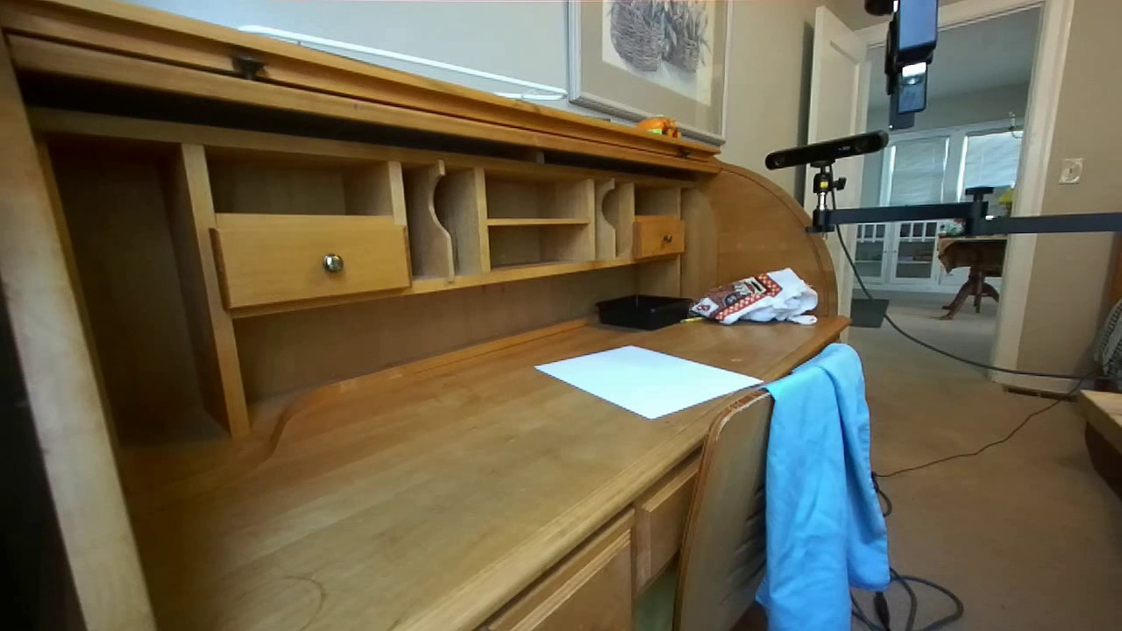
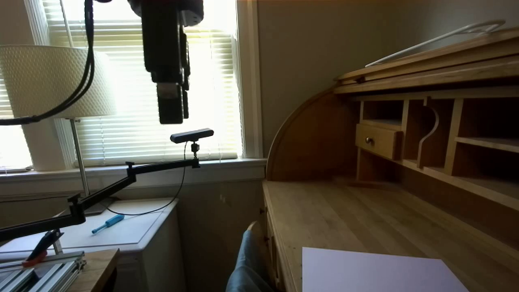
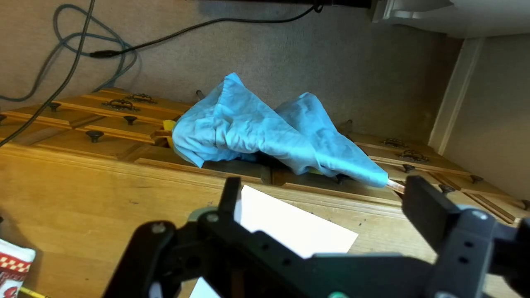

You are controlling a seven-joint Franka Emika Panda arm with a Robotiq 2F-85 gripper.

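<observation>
My gripper stands open, its two dark fingers wide apart and nothing held between them. In exterior view 1 the gripper hangs high at the upper right, well above the desk; exterior view 2 has the gripper in front of the bright window. A blue cloth drapes over the back of the chair at the desk's front edge. From above, the blue cloth lies bunched and beyond my fingertips. A white sheet of paper rests flat on the desktop, partly covered by my gripper in the wrist view.
The roll-top desk has cubbies and small drawers along its back. A black tray and a red-and-white bag sit at its far end. A camera on a black arm juts in nearby. Much of the desktop is bare.
</observation>
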